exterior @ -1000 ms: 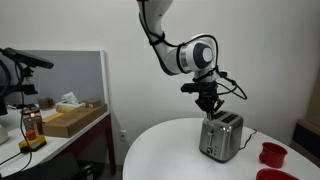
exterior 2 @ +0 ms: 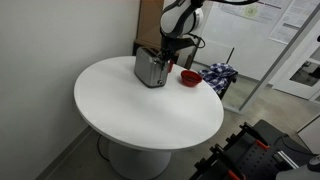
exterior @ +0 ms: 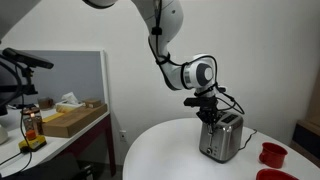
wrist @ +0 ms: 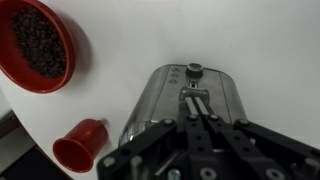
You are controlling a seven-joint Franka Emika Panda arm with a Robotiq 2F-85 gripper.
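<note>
A silver toaster (exterior: pixel 221 137) stands upright on the white round table. Seen from above in the wrist view, the toaster (wrist: pixel 170 92) has a dark knob and small buttons on its near face. My gripper (exterior: pixel 211 122) is shut and points down at the lever side of the toaster. In the wrist view the gripper's tips (wrist: pixel 196 103) are together over the lever area, just behind the knob. Nothing shows between them. Whether they touch the lever I cannot tell.
A red bowl (wrist: pixel 68 50) of dark beans and a red mug (wrist: pixel 82 145) stand beside the toaster. The toaster's cord runs toward the table's back. Much of the white table (exterior 2: pixel 120 95) is clear.
My gripper has come down from the toaster's top edge along its lever side. The toaster, bowl and mug have stayed in place.
</note>
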